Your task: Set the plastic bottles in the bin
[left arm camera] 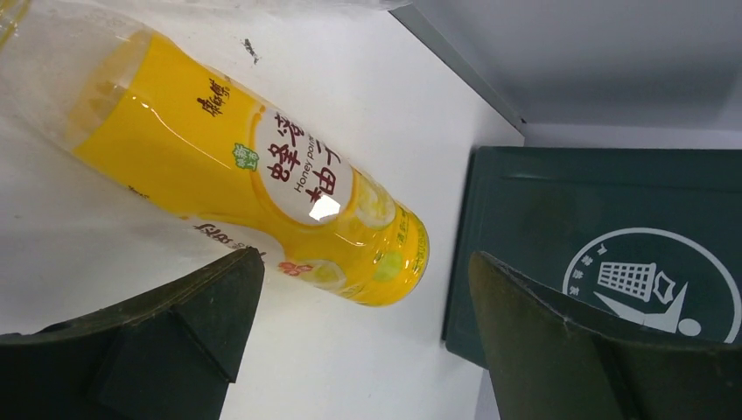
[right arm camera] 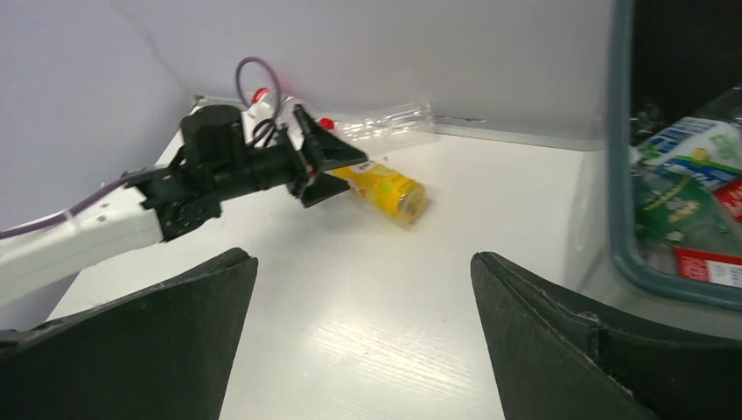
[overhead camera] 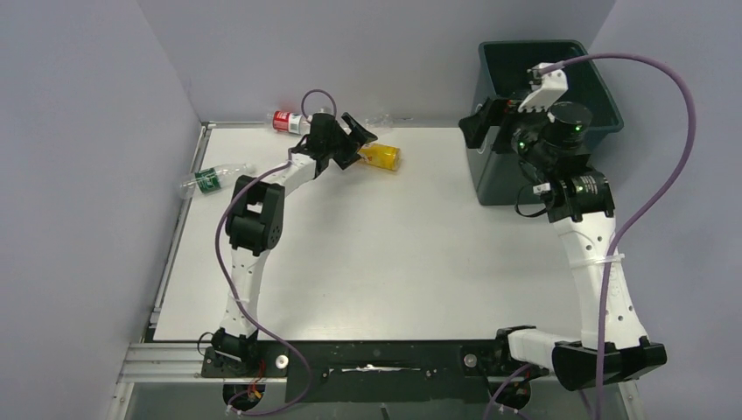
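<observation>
A yellow-labelled plastic bottle (overhead camera: 381,156) lies on the white table, under my open left gripper (overhead camera: 354,138), whose fingers flank its near side in the left wrist view. Behind lie a red-labelled bottle (overhead camera: 289,122) and a clear bottle (right arm camera: 385,127). A green-labelled bottle (overhead camera: 210,179) lies at the left edge. My right gripper (overhead camera: 490,118) is open at the front-left of the dark green bin (overhead camera: 490,184), with nothing between its fingers. The right wrist view shows packaging (right arm camera: 687,144) inside the bin.
Grey walls (overhead camera: 394,52) close in the back and sides. The middle and front of the table (overhead camera: 376,262) are bare.
</observation>
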